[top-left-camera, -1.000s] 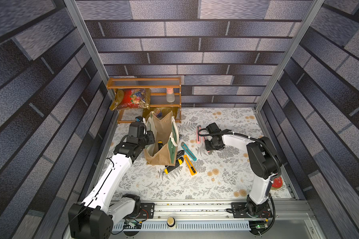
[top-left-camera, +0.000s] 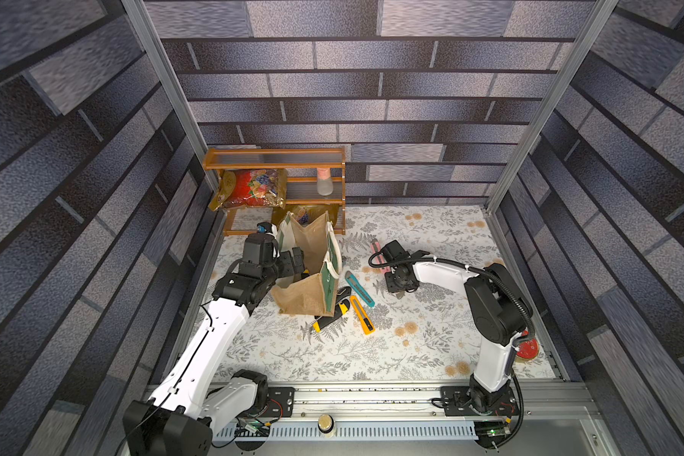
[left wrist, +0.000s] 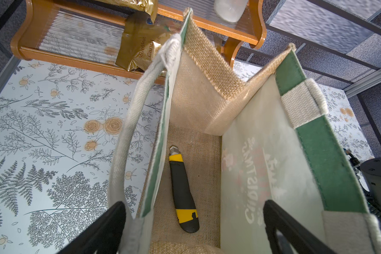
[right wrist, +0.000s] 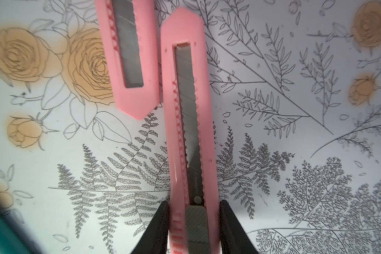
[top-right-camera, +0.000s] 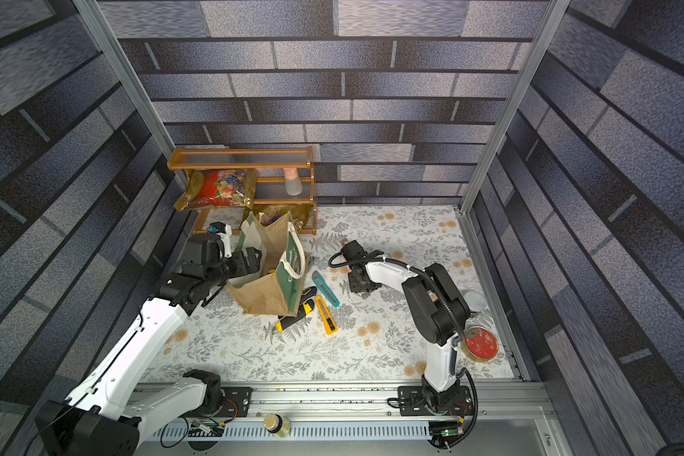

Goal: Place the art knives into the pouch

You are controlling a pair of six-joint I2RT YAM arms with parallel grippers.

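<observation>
The open burlap pouch (top-left-camera: 311, 296) holds a black-and-yellow art knife (left wrist: 180, 184) on its floor. My left gripper stands open at the top of the pouch. In the right wrist view, my right gripper has a fingertip on either side of a pink art knife (right wrist: 189, 122) lying on the table; whether it grips it is unclear. A second pink knife (right wrist: 129, 55) lies beside it, and a teal knife (top-left-camera: 359, 288), an orange knife (top-left-camera: 362, 317) and black-and-yellow knives (top-left-camera: 326, 317) lie just right of the pouch.
A wooden shelf (top-left-camera: 273, 159) with candy bags (top-left-camera: 250, 187) and a bottle (top-left-camera: 323, 182) stands behind the pouch. A red round tin (top-right-camera: 479, 343) sits at the front right. The back right of the table (top-left-camera: 448, 228) is fairly clear.
The right arm has moved a little left and toward the front, over the pink knives. My left gripper has shifted slightly at the pouch.
</observation>
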